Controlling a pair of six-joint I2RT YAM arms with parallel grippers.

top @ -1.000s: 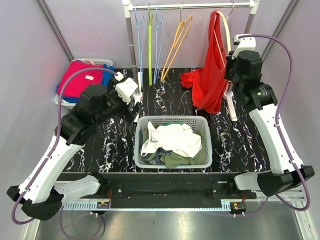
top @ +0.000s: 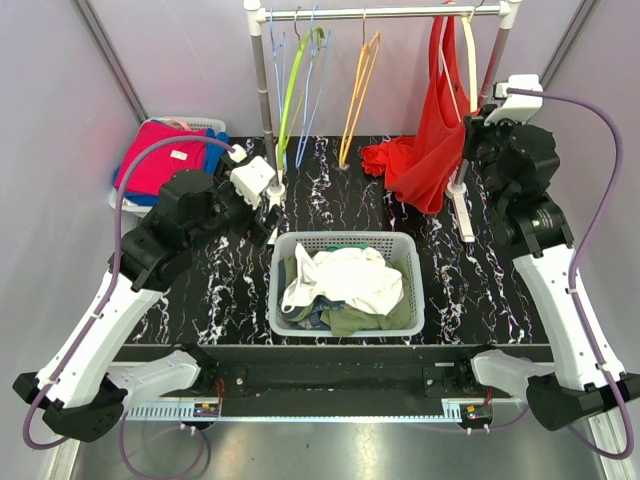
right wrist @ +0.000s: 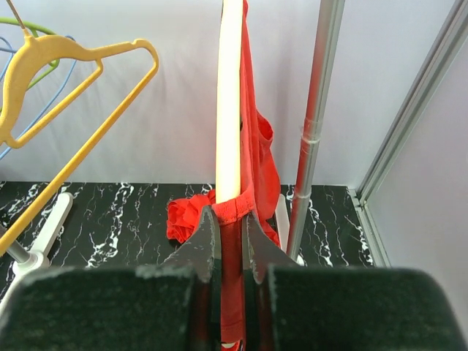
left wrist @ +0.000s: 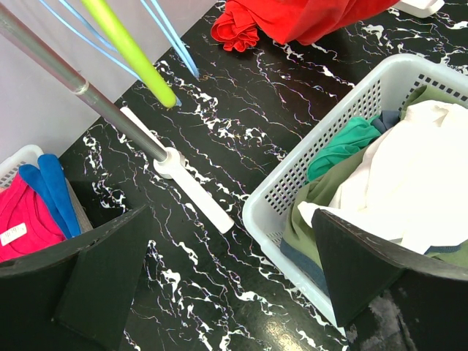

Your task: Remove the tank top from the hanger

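Observation:
A red tank top (top: 425, 160) hangs from a pale yellow hanger (right wrist: 228, 102) at the rail's right end, its lower part bunched near the black surface. My right gripper is shut on the hanger's lower end and a red strap of the tank top, as the right wrist view shows. My left gripper (top: 262, 222) stands open and empty above the surface, left of the laundry basket (top: 275, 300).
Empty hangers (top: 360, 80) hang from the rail (top: 390, 12), left of the tank top. Rack posts (right wrist: 314, 110) stand at both ends. Another basket (top: 215, 125) with folded clothes sits at back left.
My right gripper has moved to the right, drawing the pale hanger's lower end and the tank top with it. Some of the other hangers have swung slightly. The left arm is still.

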